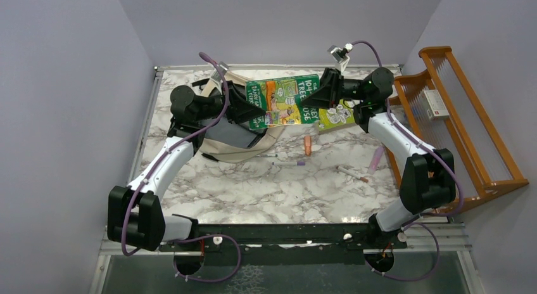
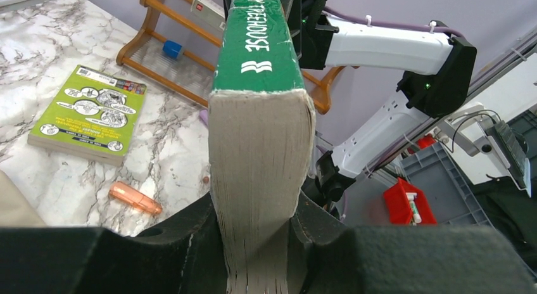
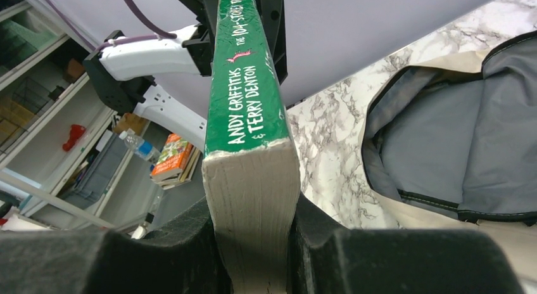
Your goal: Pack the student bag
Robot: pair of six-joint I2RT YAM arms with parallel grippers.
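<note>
A thick green book (image 1: 282, 102) hangs in the air between my two arms, its colourful cover facing the top camera. My right gripper is shut on one end of it. At the opposite end, my left gripper has a finger on each side of the book, close to its covers; whether they press on it cannot be told. The open beige bag (image 1: 237, 139) with a grey inside lies beneath the left arm, partly hidden by it. In the right wrist view, the grey inside of the bag (image 3: 437, 135) looks empty where it shows.
A yellow-green book (image 2: 92, 110) lies flat under the right arm. An orange marker (image 1: 308, 145), a purple-ended pen (image 1: 290, 163), a white pen (image 1: 352, 173) and a pink stick (image 1: 376, 159) are scattered on the marble table. A wooden rack (image 1: 472, 129) stands right. The front table is clear.
</note>
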